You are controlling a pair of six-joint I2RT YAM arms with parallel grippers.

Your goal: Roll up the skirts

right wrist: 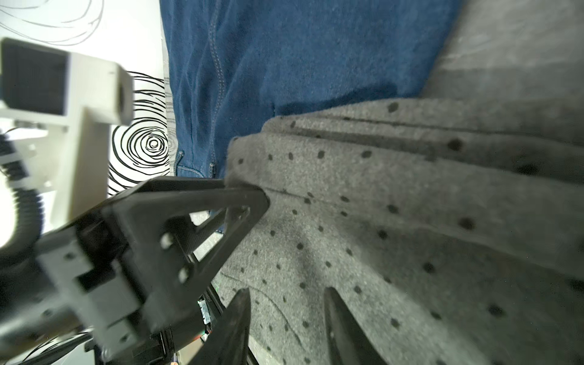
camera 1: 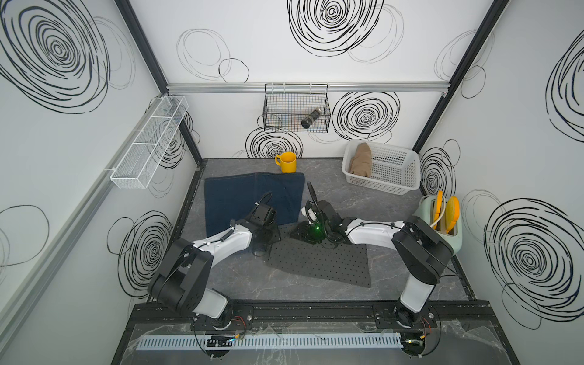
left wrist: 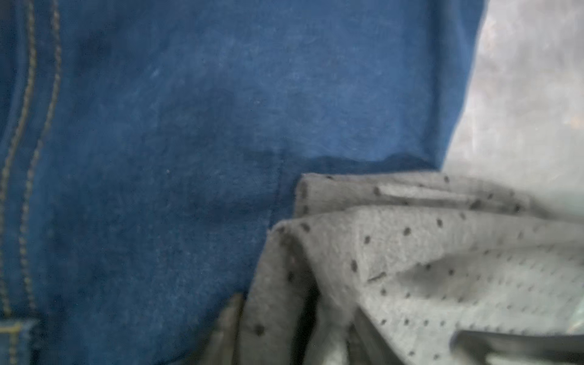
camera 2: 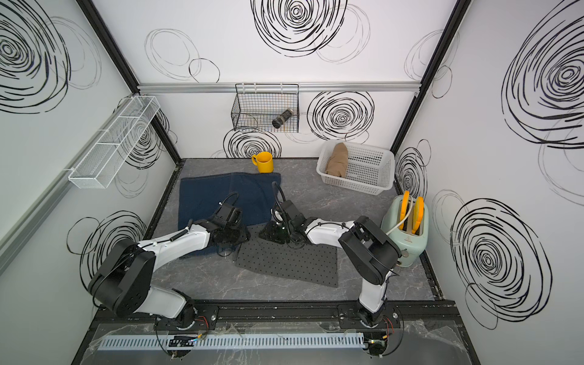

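Observation:
A dark-grey dotted skirt [camera 1: 328,261] lies on the table, its far edge folded into layers [right wrist: 377,152]. Its far left corner overlaps a blue denim skirt [camera 1: 243,188] spread flat behind it. At that folded corner is my left gripper [camera 1: 276,234]; seen from the right wrist, its finger [right wrist: 237,203] reaches the fold's end. In the left wrist view, its blurred fingers [left wrist: 222,331] stand apart at the bottom, with bunched grey cloth between them. My right gripper hangs over the grey skirt, fingers apart, with no cloth visibly pinched.
A yellow mug [camera 1: 286,161] stands against the denim's back edge. To the back right sits a white basket [camera 1: 395,182] with a brown item [camera 1: 361,160]. A green toaster [camera 1: 441,243] is at the right. Bare table shows right of the denim.

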